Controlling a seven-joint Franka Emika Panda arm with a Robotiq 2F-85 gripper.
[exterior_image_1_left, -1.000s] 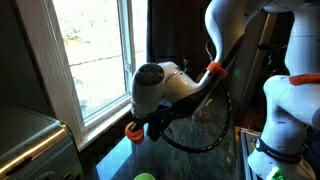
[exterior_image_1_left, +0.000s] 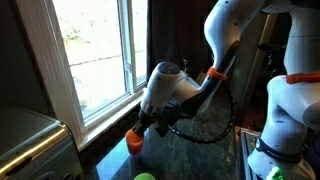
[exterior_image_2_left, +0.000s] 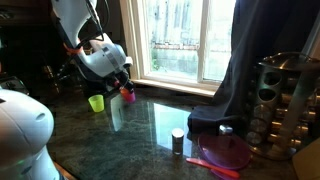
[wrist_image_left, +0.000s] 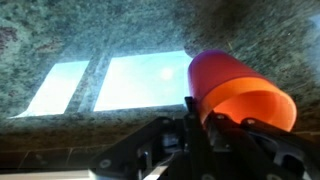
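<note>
In the wrist view my gripper is shut on the near edge of an orange cup (wrist_image_left: 255, 105), whose open mouth faces the camera. A pink-purple cup (wrist_image_left: 212, 72) shows right behind the orange rim; the orange one looks to be at least partly inside it, but how deep is hidden. In exterior view 2 the orange cup (exterior_image_2_left: 126, 92) is just above and against the pink cup (exterior_image_2_left: 130, 98), near the window. Exterior view 1 shows the orange cup (exterior_image_1_left: 135, 142) below my fingers, with the pink cup not made out. A yellow-green cup (exterior_image_2_left: 97, 103) stands apart.
Beside the cups, the dark glossy counter (exterior_image_2_left: 115, 140) is largely clear. On its right are a small shaker (exterior_image_2_left: 178, 140), a pink-purple plate (exterior_image_2_left: 220, 150), a red utensil (exterior_image_2_left: 212, 168) and a metal rack (exterior_image_2_left: 268, 105). A window (exterior_image_1_left: 95, 50) borders the back.
The orange cup has come lower in exterior view 1, and my gripper's body has tipped and shifted slightly to the right. The green cup has stayed put.
</note>
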